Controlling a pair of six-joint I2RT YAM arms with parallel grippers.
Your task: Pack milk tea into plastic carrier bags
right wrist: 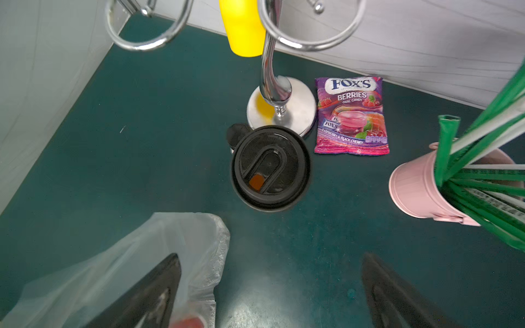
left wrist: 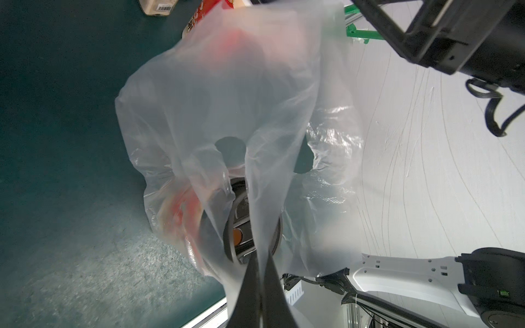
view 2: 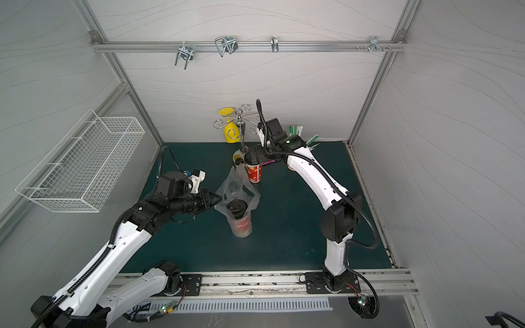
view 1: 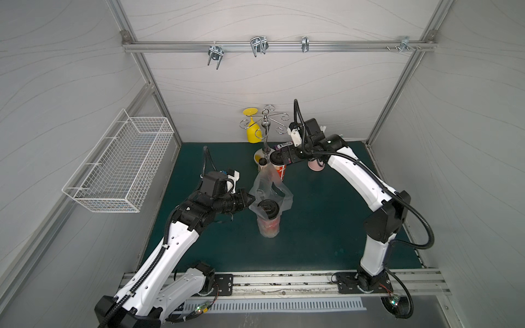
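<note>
The translucent plastic bag [view 1: 284, 199] stands around a lidded red cup [view 1: 269, 225], whose black lid [left wrist: 241, 224] shows through the bag's opening in the left wrist view. My left gripper is shut on the bag's edge, film running up to its fingertips at the left side. A second red cup [view 2: 254, 173] with a black lid [right wrist: 271, 168] stands behind the bag. By that cup, my right gripper is open; in the right wrist view the lid lies ahead of the gap, with nothing between the fingers. Part of the bag lies under the left finger [right wrist: 158, 289].
Close behind the second cup rises a chrome ring stand [right wrist: 279, 90]. A Fox's candy packet [right wrist: 352, 117] and a pink bucket of straws [right wrist: 418, 186] lie to its right. A small bottle [view 1: 262, 164] stands beside the cup. The front right part of the table [view 1: 339, 218] is clear.
</note>
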